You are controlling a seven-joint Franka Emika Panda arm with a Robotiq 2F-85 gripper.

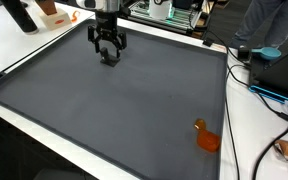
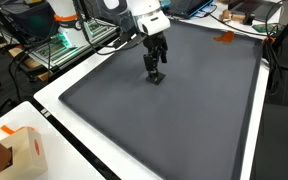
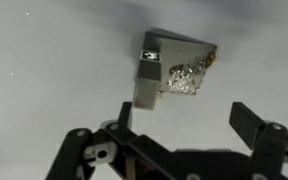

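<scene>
A small dark grey block lies on the grey mat. In the wrist view it carries a black-and-white tag and has a shiny, rough metallic part on one side. My gripper is open, its two fingers wide apart, with the block ahead of it and nothing clearly held. Exterior view 1 has the gripper at the far left of the mat, over or right beside the block. From exterior view 2, the gripper points down just above the block. Whether they touch cannot be told.
An orange-brown piece rests near the mat's right edge, well away from my gripper. Most of the grey mat is bare. Cables and dark equipment stand beyond the mat's right edge.
</scene>
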